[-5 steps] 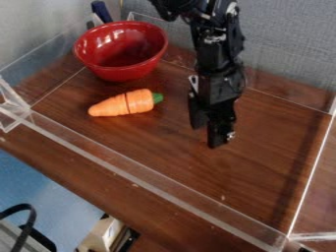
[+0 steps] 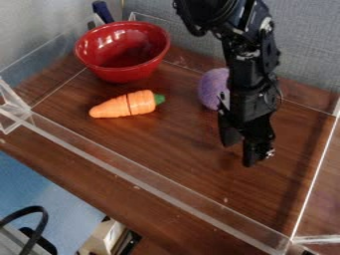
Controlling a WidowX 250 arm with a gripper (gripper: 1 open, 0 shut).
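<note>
My black gripper (image 2: 245,145) hangs over the right-middle of the wooden tray floor, fingertips low near the surface; whether its fingers are open or shut is unclear. A purple round object (image 2: 212,88) sits just left of and behind it, partly hidden by the gripper. An orange toy carrot (image 2: 122,106) with a green top lies to the left. A red bowl (image 2: 122,62) stands at the back left.
A clear low wall (image 2: 149,179) borders the wooden surface. A dark blue handle (image 2: 102,12) shows behind the bowl. The front and right of the surface (image 2: 200,159) are free.
My gripper has moved to the right, uncovering more of the purple object behind it. The carrot and bowl have not moved.
</note>
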